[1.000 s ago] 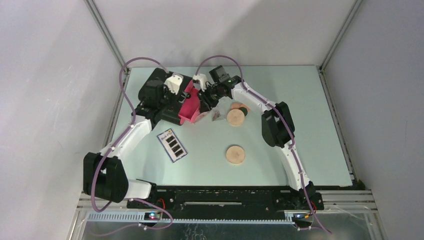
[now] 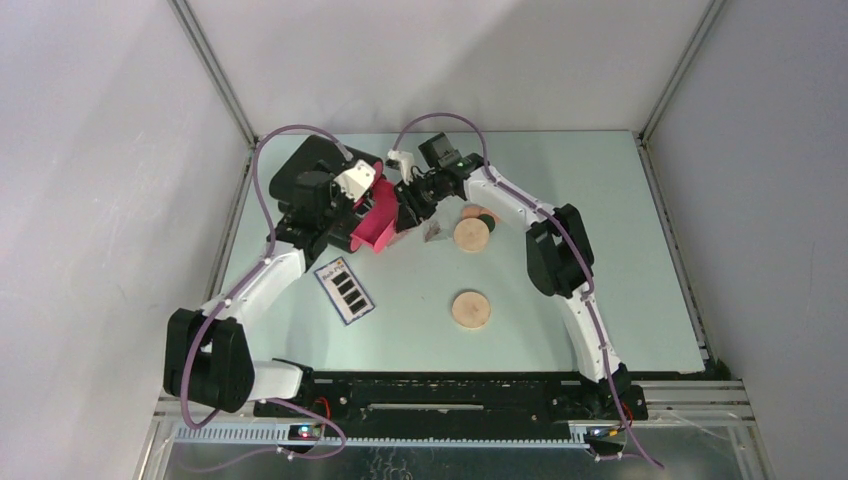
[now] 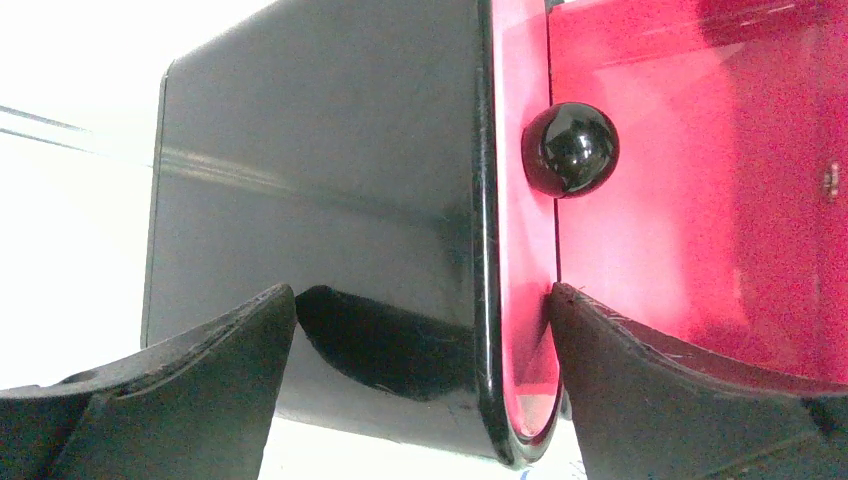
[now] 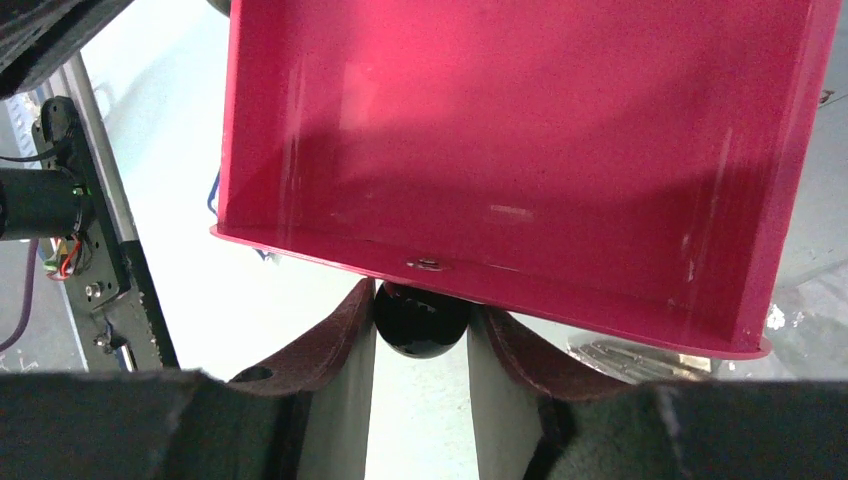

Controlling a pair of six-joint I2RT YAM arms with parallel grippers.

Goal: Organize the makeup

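A black makeup box (image 2: 298,165) stands at the back left, with a pink drawer (image 2: 374,232) pulled out of its right side. In the right wrist view, the drawer (image 4: 520,150) appears empty where its inside shows. My right gripper is shut on the drawer's round black knob (image 4: 420,325). A second black knob (image 3: 572,150) sits on the box's pink front in the left wrist view. Over the box, my left gripper is open. Its fingers (image 3: 600,340) lie on either side of the box's front edge; whether they touch it is unclear.
A card with dark rectangles (image 2: 344,290) lies in front of the box. Round wooden pieces (image 2: 471,309) and a clear pointed item (image 2: 436,232) rest on the table (image 2: 610,300). The table's right side is clear.
My left gripper has shifted a little to the right and toward the front, over the box. The box and drawer have moved slightly left. My right gripper has kept its hold and barely moved.
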